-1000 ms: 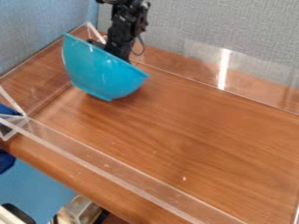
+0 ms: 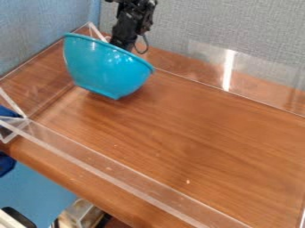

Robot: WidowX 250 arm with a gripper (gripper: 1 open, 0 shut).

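A teal bowl (image 2: 105,69) is at the back left of the wooden table, tilted, its opening leaning up and toward the back. My black gripper (image 2: 124,39) comes down from the top behind the bowl and is shut on its raised rim; the fingertips are largely hidden by the bowl.
Clear plastic walls (image 2: 256,85) edge the table at the back and sides. Blue objects (image 2: 6,116) lie at the left edge, and a metal part (image 2: 78,215) is at the bottom left. The middle and right of the table are clear.
My gripper has risen slightly, and the bowl is less steeply tilted than it was, its right side a little higher.
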